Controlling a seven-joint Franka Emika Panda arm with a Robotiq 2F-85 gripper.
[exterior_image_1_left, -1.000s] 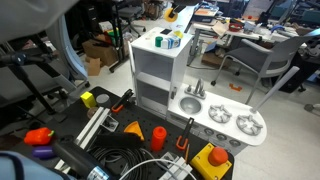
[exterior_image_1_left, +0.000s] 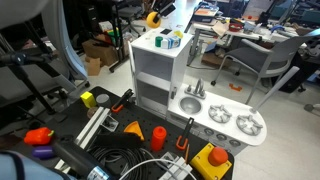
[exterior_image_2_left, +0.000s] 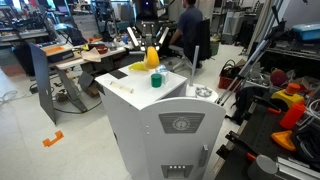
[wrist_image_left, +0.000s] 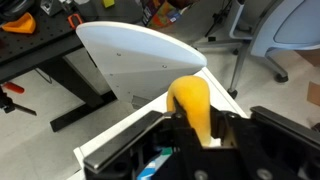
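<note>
A rounded yellow-orange object (wrist_image_left: 190, 98) is held by my gripper, which is shut on it; the object sticks out from between the fingertips in the wrist view. In exterior view 1 the orange object (exterior_image_1_left: 153, 19) hangs above the far left part of the white cabinet top. Exterior view 2 has the yellow-orange object (exterior_image_2_left: 153, 57) above the cabinet's back edge, with the dark gripper (exterior_image_2_left: 145, 42) over it. Below stands a green cup (exterior_image_2_left: 157, 80) on the cabinet top (exterior_image_2_left: 130, 92).
Beside the cup lies a yellow item (exterior_image_2_left: 137, 66). A toy sink (exterior_image_1_left: 191, 104) and burners (exterior_image_1_left: 248, 125) occupy the lower white counter. An office chair (exterior_image_1_left: 262, 55) stands behind. The front part of the cabinet top is clear.
Over the last second the orange object has moved left in exterior view 1 and slightly down towards the cabinet top. The gripper has stayed shut on it.
</note>
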